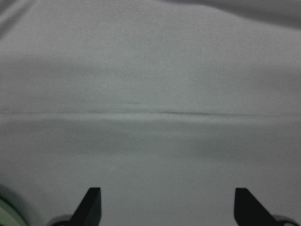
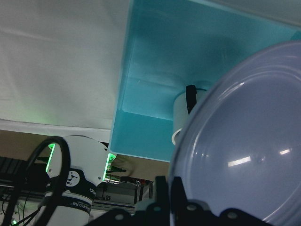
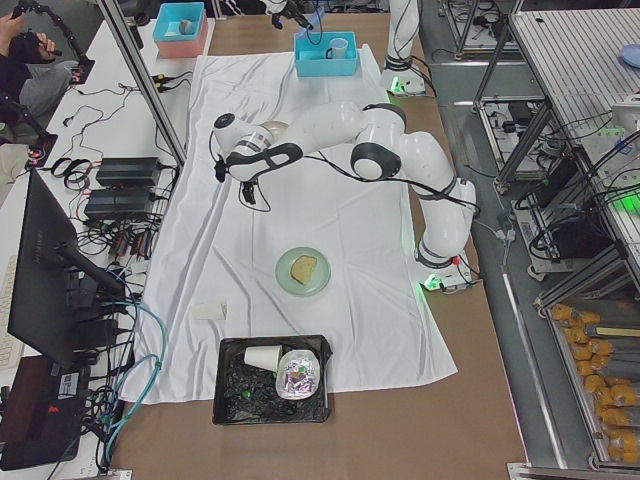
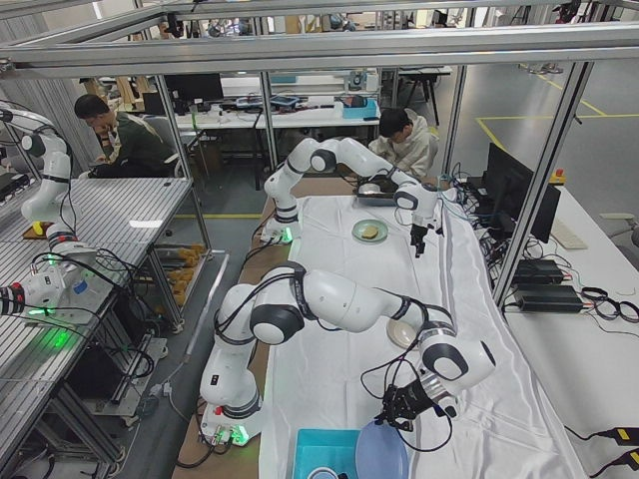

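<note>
My left gripper (image 3: 238, 185) is open above bare white cloth, with the edge of a green plate at lower left of its wrist view. That plate (image 3: 315, 275) holds a yellowish piece of food. My right gripper (image 4: 391, 411) is shut on the rim of a lilac-blue plate (image 4: 381, 454) (image 2: 244, 136), which is partly over a turquoise bin (image 3: 327, 65) (image 2: 155, 56). A white mug (image 3: 338, 48) (image 2: 181, 113) with a dark handle stands in the bin, partly hidden by the plate in the right wrist view.
A black tray (image 3: 240, 405) with a white cup and a foil-like container is at the near end in the camera left view. A pale bowl (image 4: 402, 332) is partly hidden behind the right arm. The cloth around the green plate is mostly clear.
</note>
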